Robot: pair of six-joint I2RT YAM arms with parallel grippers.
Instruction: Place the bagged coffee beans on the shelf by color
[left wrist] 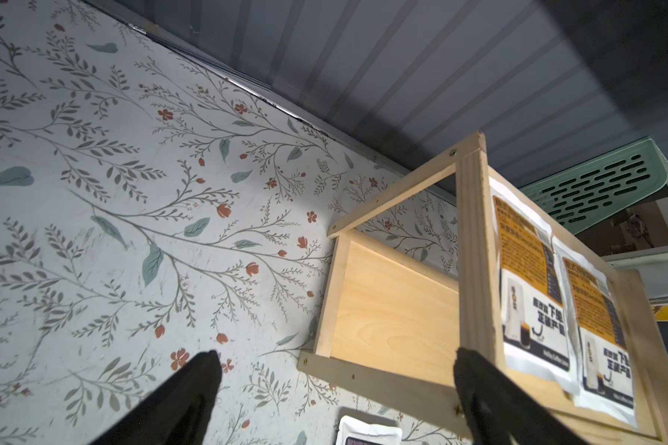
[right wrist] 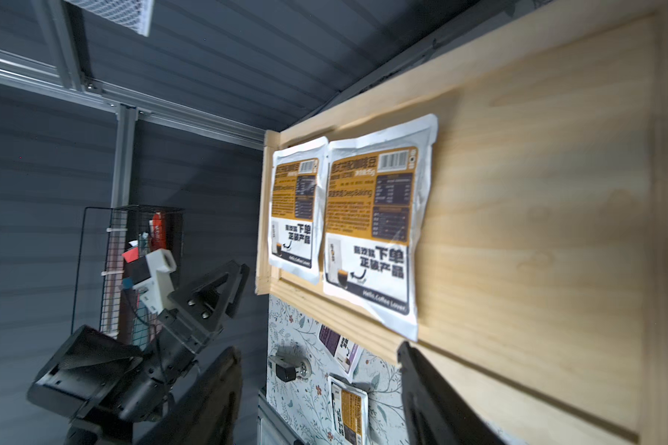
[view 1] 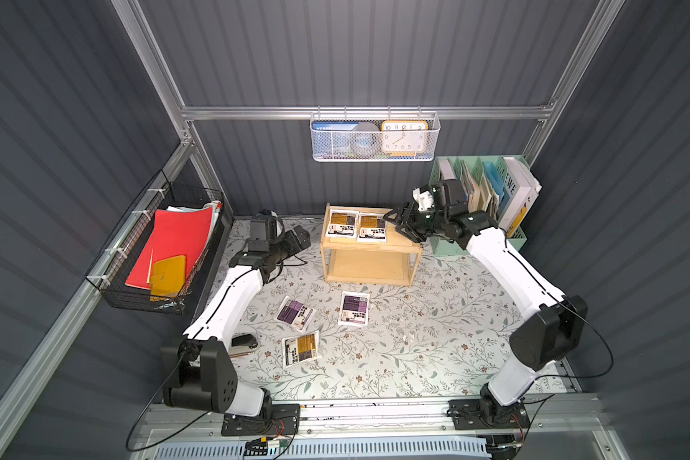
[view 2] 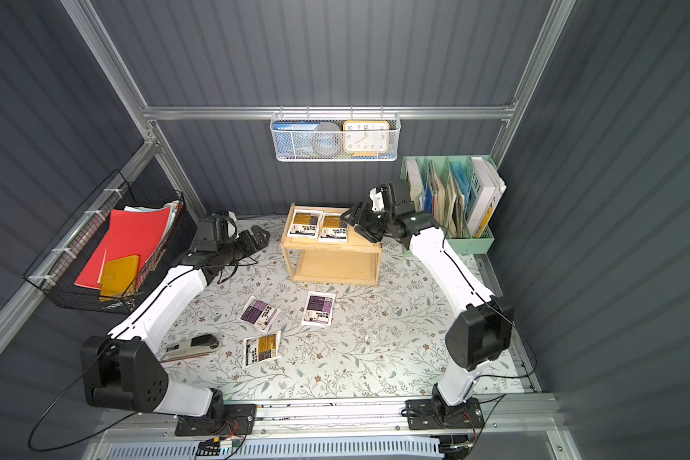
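Two orange-labelled coffee bags lie side by side on the wooden shelf's point(view 1: 368, 245) top board: the left bag point(view 1: 342, 223) and the right bag point(view 1: 372, 227). The board's right end is bare. Close to that end is my right gripper, open and empty. On the table lie a tilted purple bag point(view 1: 295, 313), a straight purple bag point(view 1: 354, 308) in front of the shelf, and an orange bag point(view 1: 300, 349) nearer the front. My left gripper stands open left of the shelf, fingers wide apart with nothing between. The shelf's lower board point(left wrist: 393, 307) looks empty.
A green file rack point(view 2: 471, 243) stands right of the shelf. A black wire basket point(view 1: 142, 303) with folders hangs at the left, and a white mesh basket point(view 1: 375, 157) hangs behind. A stapler point(view 2: 199, 344) lies front left. The table's right front is clear.
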